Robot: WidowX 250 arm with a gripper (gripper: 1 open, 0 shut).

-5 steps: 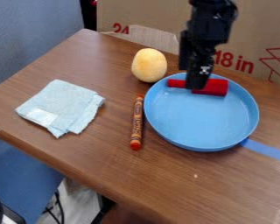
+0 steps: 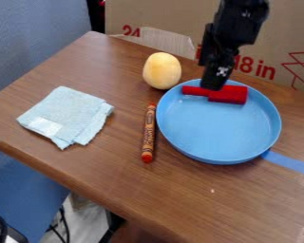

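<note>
My black gripper (image 2: 216, 74) hangs from the top, just above a red object (image 2: 228, 95) lying in the back part of a round blue plate (image 2: 212, 133). Whether the fingers are open or shut is hard to tell. A yellow rounded object (image 2: 161, 71) stands left of the plate. A patterned stick with a red end (image 2: 149, 133) lies along the plate's left side.
A folded light blue cloth (image 2: 65, 117) lies on the left of the wooden table (image 2: 129, 199). A cardboard box (image 2: 281, 43) stands behind. Blue tape (image 2: 293, 165) runs at the right. The front of the table is clear.
Over the last second my gripper has moved up a little above the red object. The objects on the table look unmoved.
</note>
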